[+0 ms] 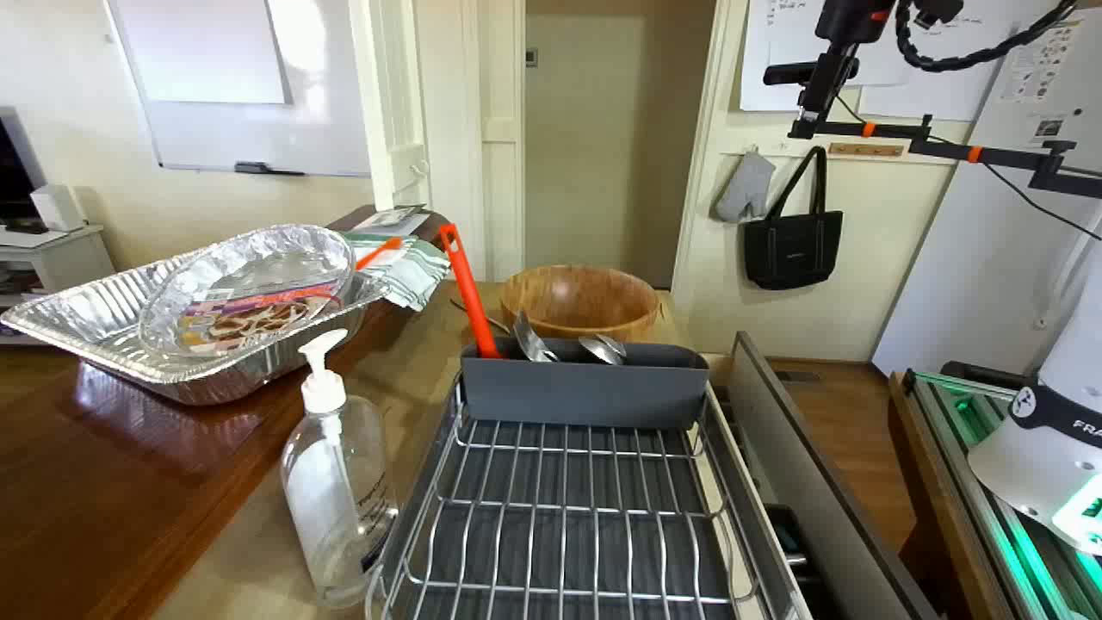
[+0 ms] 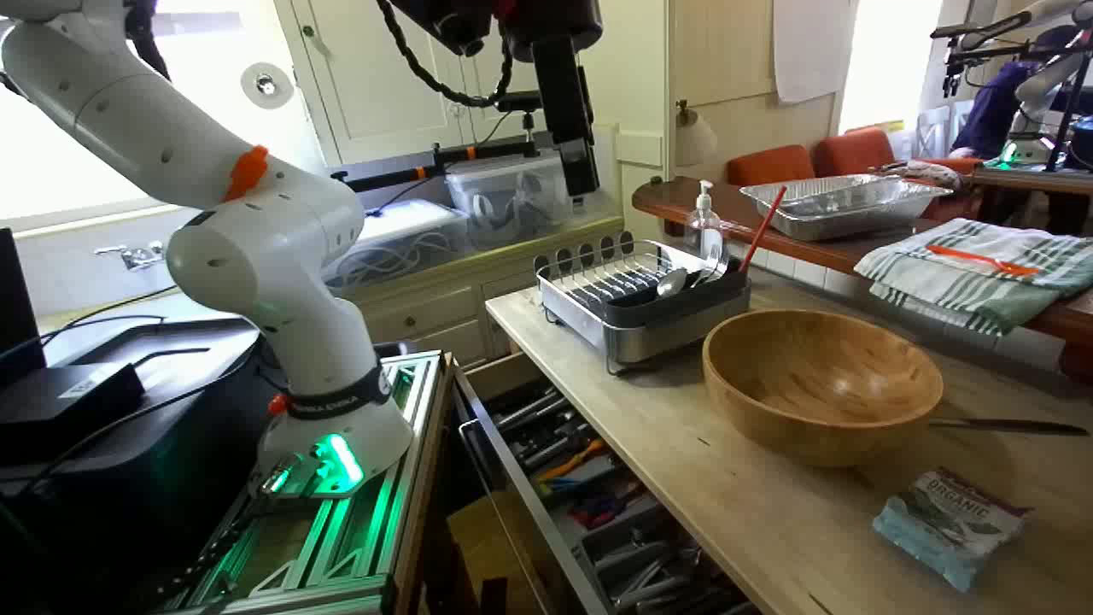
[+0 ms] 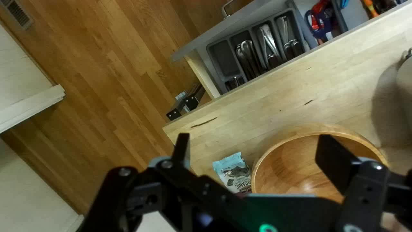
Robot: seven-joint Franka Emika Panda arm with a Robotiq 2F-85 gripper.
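Observation:
My gripper is open, its two black fingers wide apart with nothing between them. It hangs high above the counter; in exterior view 2 a black finger (image 2: pixel 566 118) points down at the top. Below it in the wrist view are a wooden bowl (image 3: pixel 293 166), partly covered by the right finger, and a blue snack packet (image 3: pixel 232 170) beside the bowl. The bowl (image 2: pixel 820 359) looks empty in exterior view 2, and the packet (image 2: pixel 953 524) lies flat near it. A dish rack (image 1: pixel 563 506) holds a grey utensil caddy (image 1: pixel 584 387) with spoons and a red-handled tool (image 1: pixel 470 289).
An open drawer (image 2: pixel 533 482) with cutlery and tools juts out along the counter's edge. A clear pump bottle (image 1: pixel 336 486) stands beside the rack. Foil trays (image 1: pixel 222 310) and a striped towel (image 2: pixel 979 268) rest on the raised wooden ledge. Bare counter surrounds the packet.

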